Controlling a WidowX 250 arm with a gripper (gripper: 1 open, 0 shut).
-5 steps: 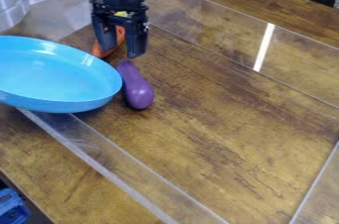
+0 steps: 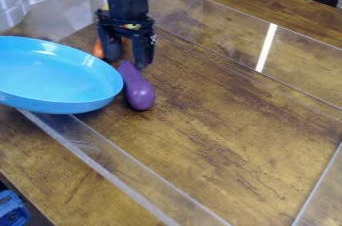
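My black gripper (image 2: 126,42) hangs at the upper middle, open, over an orange object (image 2: 102,48) and some yellow item, both partly hidden behind it. A purple eggplant (image 2: 138,90) lies just in front of the gripper, beside the right rim of a large light-blue plate (image 2: 54,78) on the left. Whether the fingers touch the orange object is unclear.
The wooden table (image 2: 241,140) is clear to the right and front, crossed by clear plastic strips or walls. A blue object (image 2: 8,210) sits at the lower left corner. A white translucent item stands at the top left.
The gripper has shifted slightly downward over the orange object. The plate and eggplant look unmoved.
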